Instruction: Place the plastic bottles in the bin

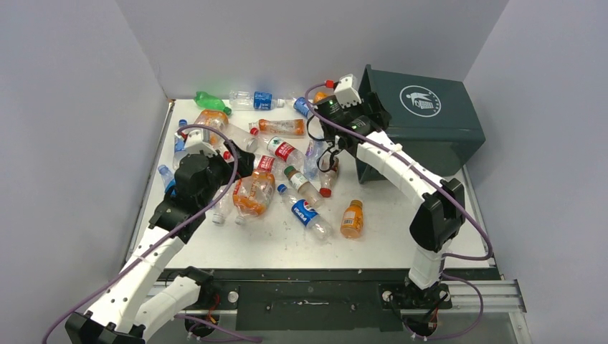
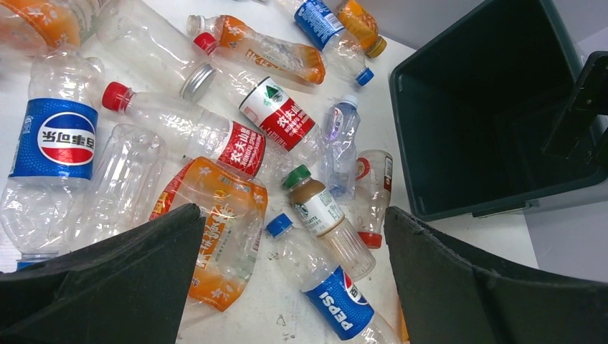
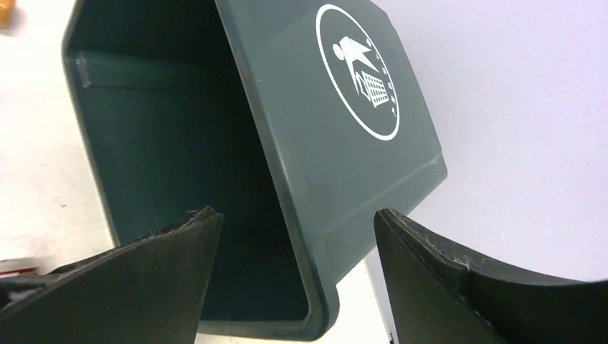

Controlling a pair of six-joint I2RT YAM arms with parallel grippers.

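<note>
Plastic bottles cover the left and middle of the table: a Pepsi bottle (image 1: 305,213), an orange juice bottle (image 1: 352,218), a green-capped bottle (image 2: 319,215), a crushed orange-label bottle (image 2: 222,236) and several others. My left gripper hangs open above them, nothing between its fingers. My right gripper is at the green bin (image 1: 437,122), over the rim of its opening, fingers apart with no bottle between them. The bin's inside shows no bottles in the wrist views.
Bare table (image 1: 387,244) lies at the front and right. Walls enclose the table at the back and both sides.
</note>
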